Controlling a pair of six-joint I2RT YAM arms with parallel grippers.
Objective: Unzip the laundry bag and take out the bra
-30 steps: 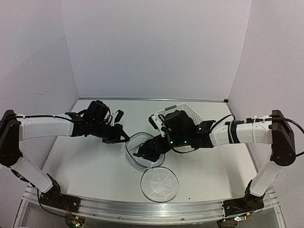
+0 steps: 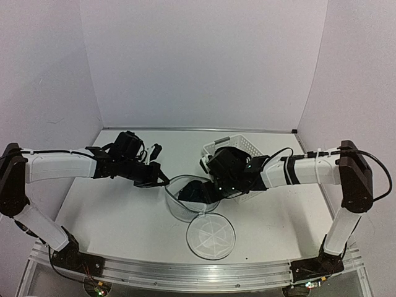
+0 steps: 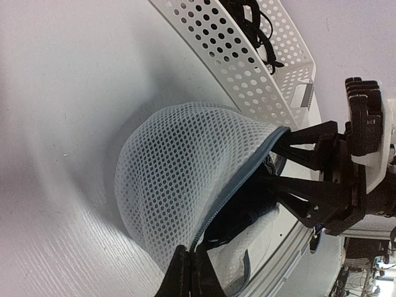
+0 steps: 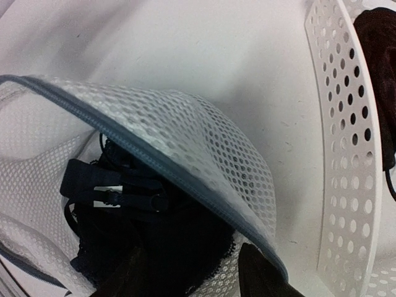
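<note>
The white mesh laundry bag [image 2: 180, 213] stands unzipped, its round lid [image 2: 211, 236] folded down towards the front. Inside lies the black bra [image 4: 158, 241], its strap clasp showing in the right wrist view. My left gripper is shut on the bag's grey zipper edge [image 3: 238, 179], at the left of the opening. At the opening's right side, my right gripper is open, one finger at the bag's zipper edge, the other over the bra. The other right fingertip blends into the dark fabric, so contact is hard to judge.
A white perforated basket [image 4: 346, 185] with dark items in it stands right behind the bag, close to my right arm. Bare table [image 2: 111, 216] lies to the left and at the front right.
My right gripper has shifted slightly, its wrist turned and the arm drawn a little inwards. The bag and its lid have slid slightly right. The left arm stays still.
</note>
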